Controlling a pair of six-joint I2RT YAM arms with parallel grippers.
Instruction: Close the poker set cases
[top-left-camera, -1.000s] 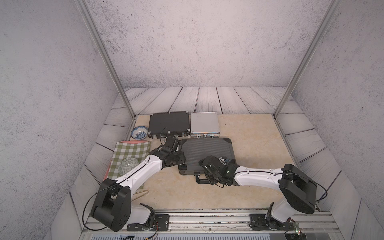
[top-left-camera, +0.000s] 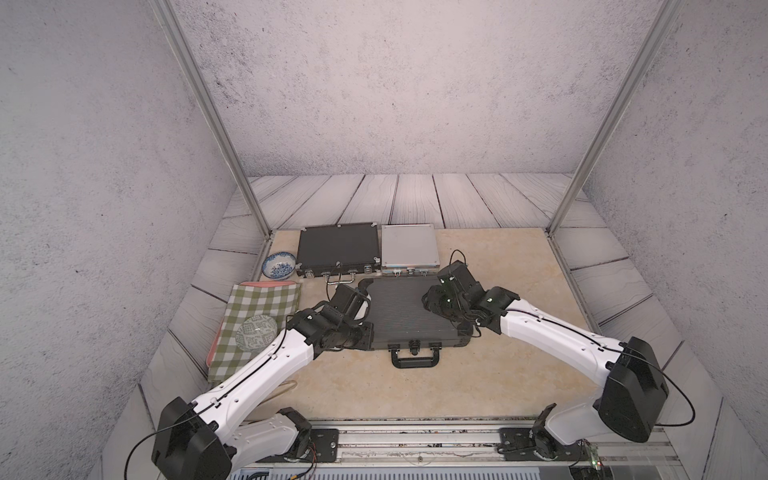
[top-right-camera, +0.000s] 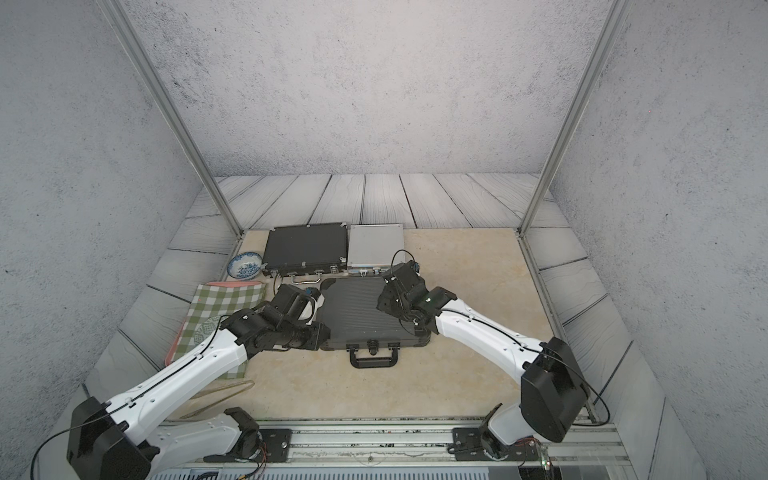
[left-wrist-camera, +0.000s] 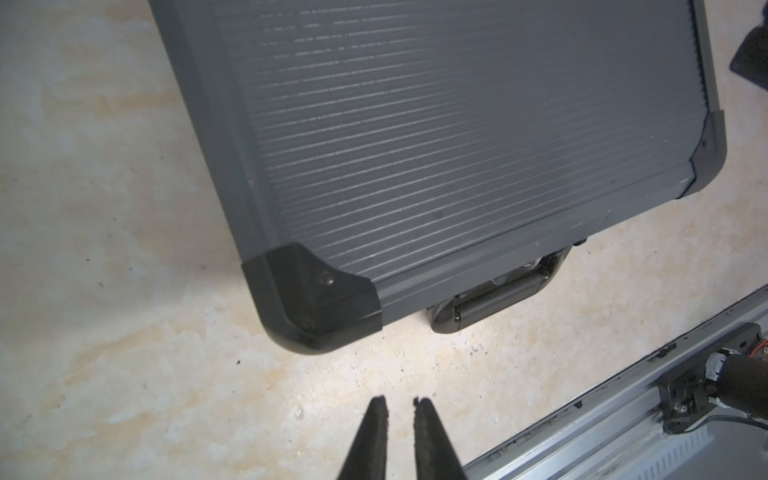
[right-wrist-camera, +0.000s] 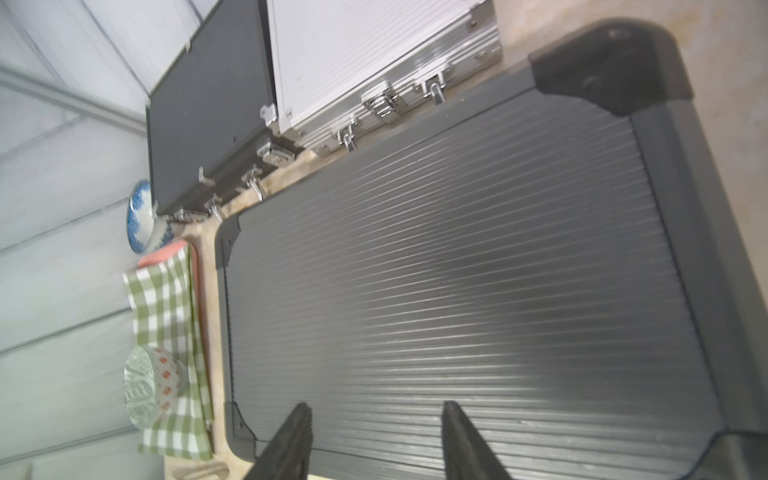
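Note:
A large dark grey case (top-left-camera: 408, 312) lies in the middle of the table with its ribbed lid down flat. Its handle (top-left-camera: 415, 362) points toward the front edge, below a latch (top-left-camera: 414, 347). My left gripper is at the case's left side, its fingers slightly parted with nothing between them. Over the right half of the lid, my right gripper is open and empty. Behind it, the black case (top-left-camera: 339, 246) and the silver case (top-left-camera: 409, 245) stand side by side, lids down.
A blue-and-white bowl (top-left-camera: 279, 265) sits at the back left corner. In front of it lies a green checked cloth (top-left-camera: 276, 297) with a patterned bowl (top-left-camera: 256, 333) on it. The table's right side is bare.
My right arm has swung from the grey case's front edge back over its right half, uncovering the handle and latch. My left arm has shifted slightly forward. All three cases look unmoved.

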